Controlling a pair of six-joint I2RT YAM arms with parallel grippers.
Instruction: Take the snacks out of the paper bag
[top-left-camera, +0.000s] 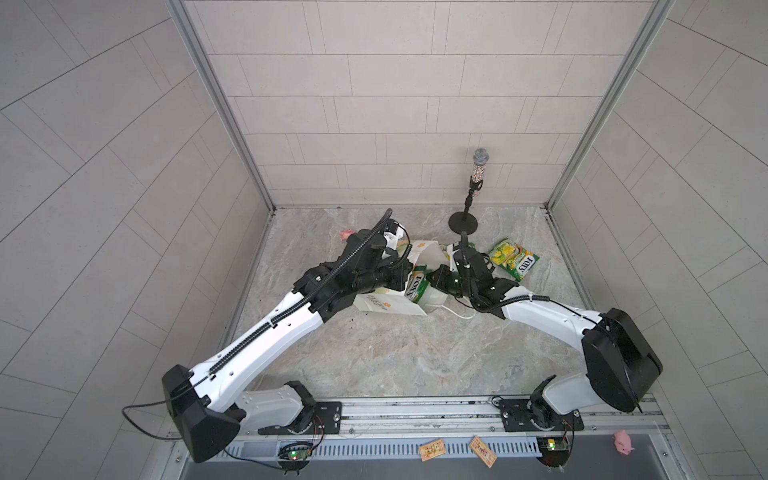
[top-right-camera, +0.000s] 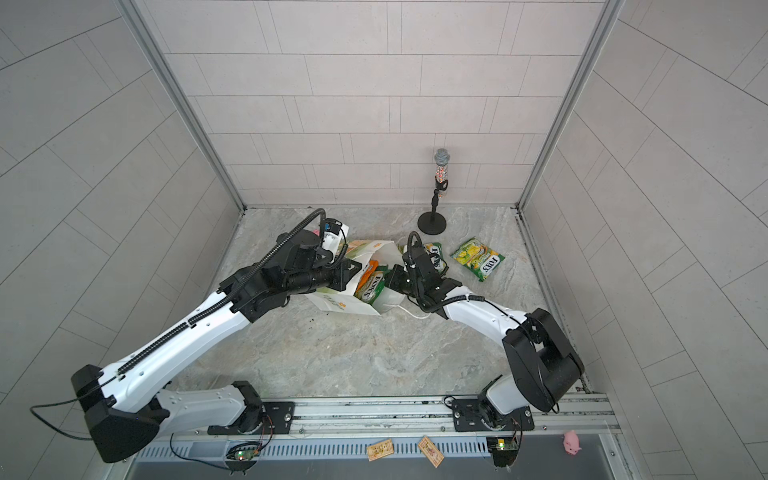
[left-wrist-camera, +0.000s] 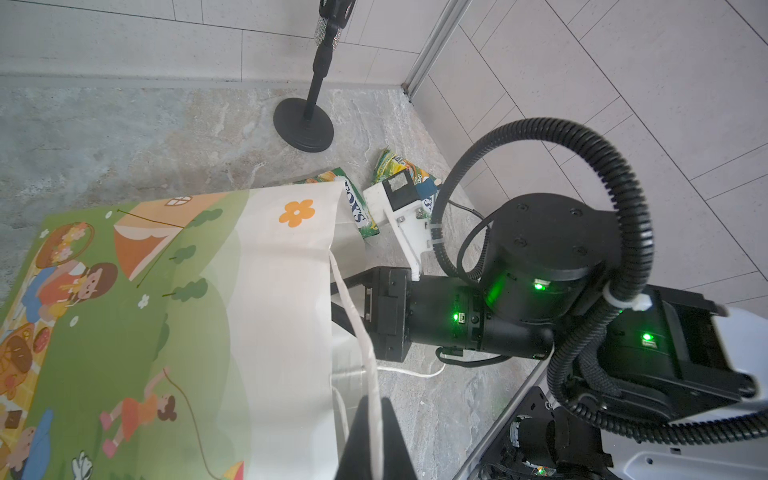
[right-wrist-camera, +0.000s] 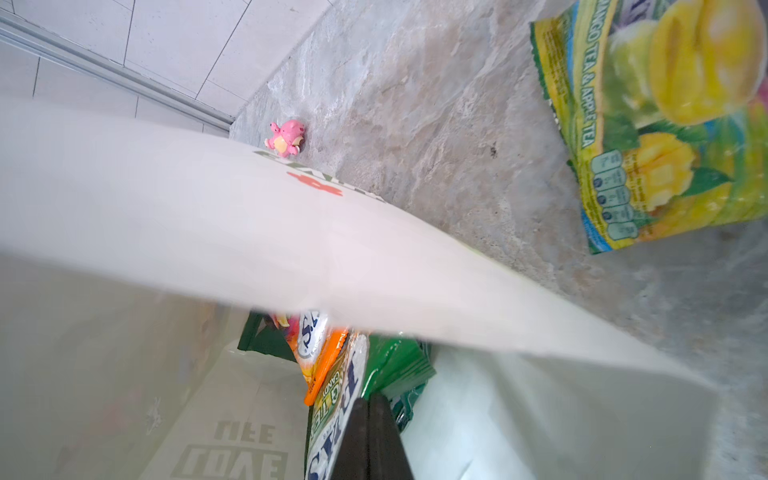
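The paper bag (left-wrist-camera: 160, 320) lies on its side, its mouth facing right. My left gripper is shut on the bag's thin white rim. Through the mouth, my right gripper is shut with its tips against a green Fox's snack pack (right-wrist-camera: 348, 392); whether a wrapper edge sits between them is hard to see. Beside that pack, deeper inside, an orange snack pack (right-wrist-camera: 326, 364) shows. Outside, a yellow-green Fox's pack (top-left-camera: 513, 258) lies at the right, and another Fox's pack (top-right-camera: 433, 254) is partly hidden behind my right arm.
A microphone on a stand (top-left-camera: 464, 221) stands near the back wall. A small pink toy (right-wrist-camera: 286, 137) lies on the table behind the bag. The white cord handle (top-left-camera: 456, 310) trails from the bag's mouth. The table's front (top-left-camera: 384, 360) is clear.
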